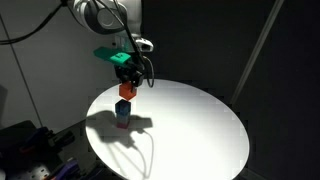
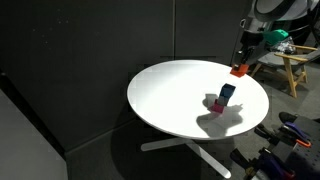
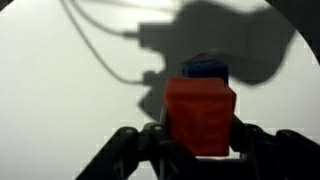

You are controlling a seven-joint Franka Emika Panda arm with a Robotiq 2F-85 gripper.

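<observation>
My gripper (image 1: 128,84) is shut on an orange-red block (image 1: 127,91), which it holds above the round white table. Just below in exterior view 1 is a short stack, a dark blue block (image 1: 122,107) over a reddish-pink block (image 1: 123,121). In exterior view 2 the orange block (image 2: 239,70) hangs above and slightly right of the blue block (image 2: 227,91), with a gap between them. The wrist view has the orange block (image 3: 200,115) between the fingers, covering part of the blue block (image 3: 206,67) beneath.
Most of the white round table (image 1: 195,130) is clear, apart from shadows of the arm. A wooden chair (image 2: 290,65) stands behind the arm in exterior view 2.
</observation>
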